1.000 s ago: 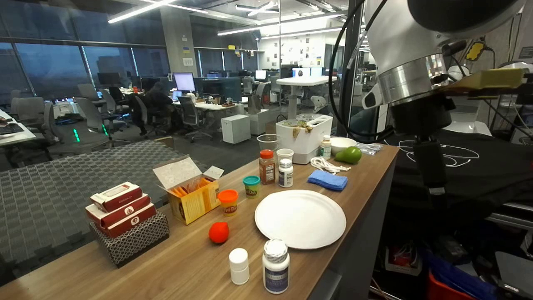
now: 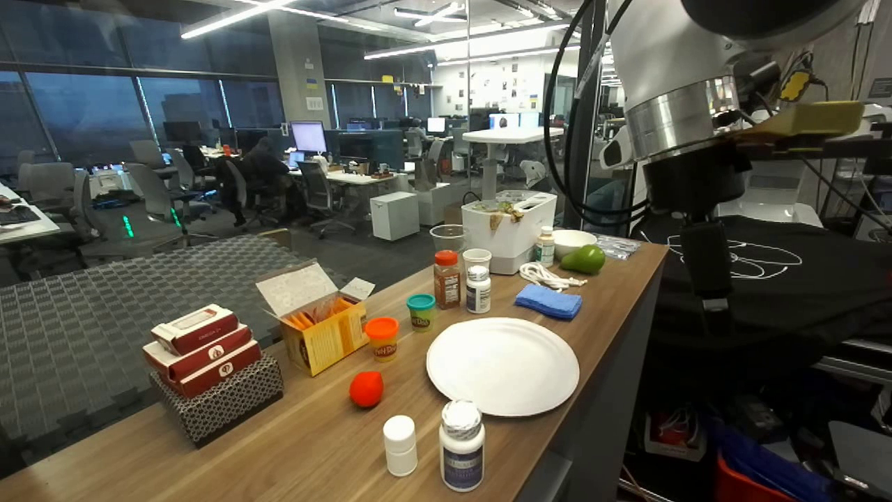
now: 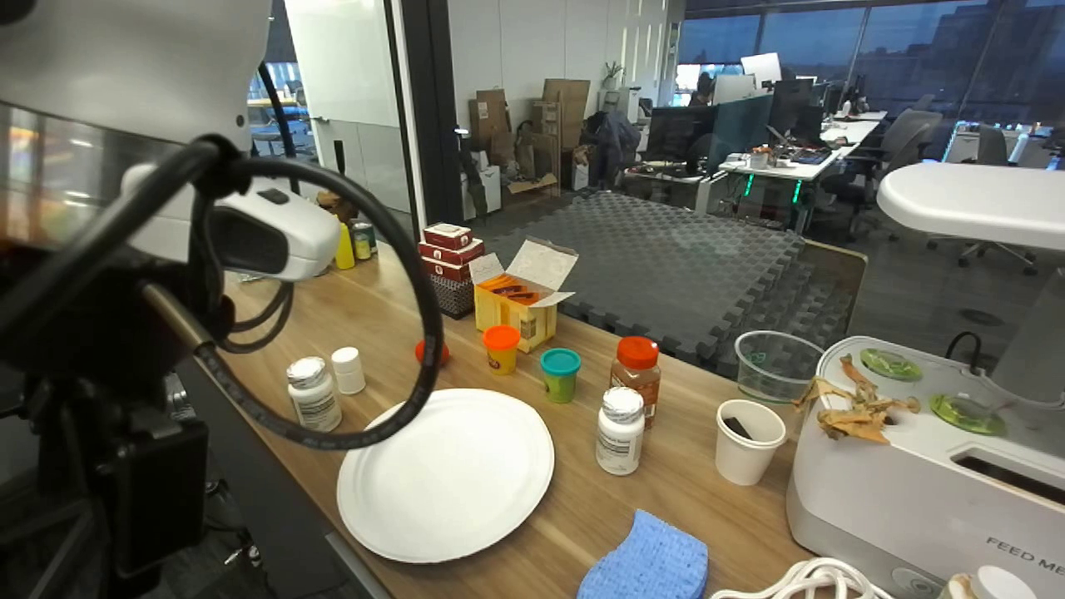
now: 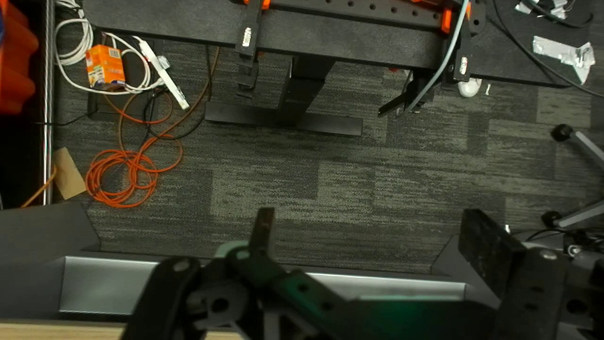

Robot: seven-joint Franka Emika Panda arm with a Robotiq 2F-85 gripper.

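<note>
My gripper is open in the wrist view, its two black fingers wide apart with only carpeted floor below the gap. In exterior view 1 the gripper (image 2: 715, 314) hangs to the right of the wooden counter, beyond its edge and away from everything on it. A white plate (image 2: 502, 367) lies empty on the counter. Around it are a red ball-like object (image 2: 366, 389), an orange-lidded tub (image 2: 382, 338), a teal-lidded tub (image 2: 420, 311), a blue cloth (image 2: 548, 301) and white bottles, among them a large one (image 2: 462, 447) near the front.
An open yellow box (image 2: 327, 330) and stacked red boxes (image 2: 203, 347) line the far side. Toward the back stand a white appliance (image 2: 506, 234), a paper cup (image 3: 749, 443), a red-capped jar (image 3: 636, 374) and a green fruit (image 2: 585, 259). The arm's looping cable (image 3: 427, 329) hangs near the counter.
My arm and gripper have shifted slightly left and up in exterior view 1, toward the counter's edge. The objects on the counter stay where they were.
</note>
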